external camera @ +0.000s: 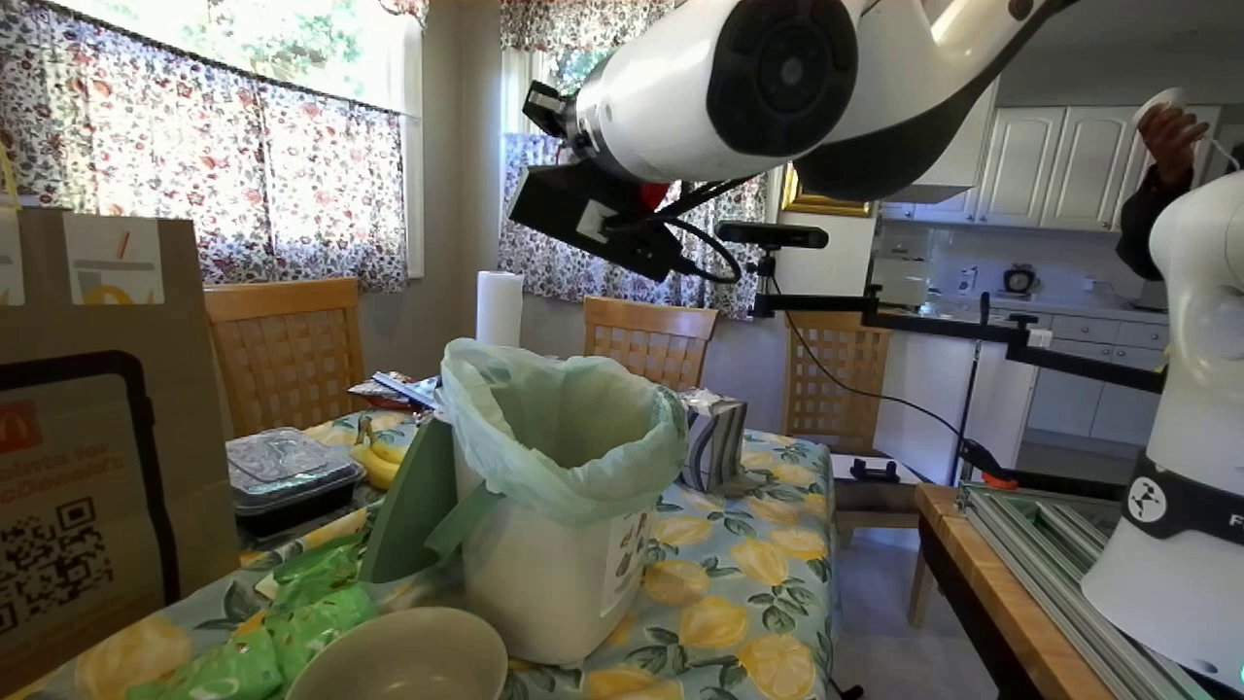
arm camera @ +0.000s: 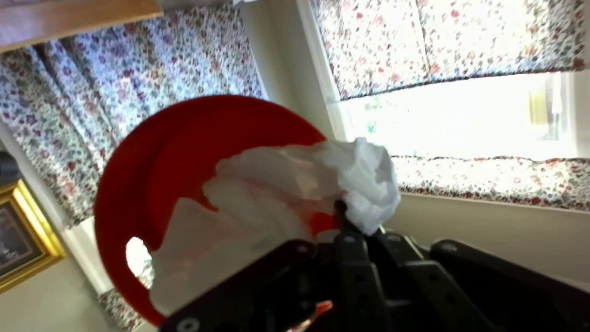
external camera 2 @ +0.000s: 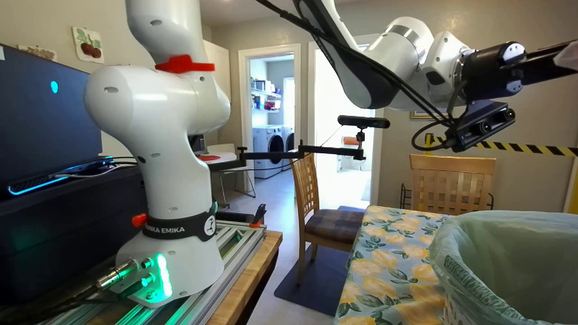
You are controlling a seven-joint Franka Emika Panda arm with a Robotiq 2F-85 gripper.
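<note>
A red bowl (arm camera: 166, 144) fills much of the left and middle of the wrist view, with crumpled white paper (arm camera: 260, 193) in it. The paper bunches over the rim around the fingertips of my gripper, which is shut; the bowl appears held there by its edge, though the paper covers the contact. Exterior view 1 has the gripper mostly hidden behind the arm, with only a sliver of red (external camera: 655, 192) showing. At the right edge of exterior view 2, something whitish lies at the fingertips.
A bin (external camera: 531, 583) lined with a pale green bag (external camera: 560, 490) stands on the lemon tablecloth (external camera: 711, 618), below the arm. Around it are a beige bowl (external camera: 408, 659), green packets (external camera: 274, 642), bananas (external camera: 379, 463), a black container (external camera: 292, 472) and a paper bag (external camera: 111, 467).
</note>
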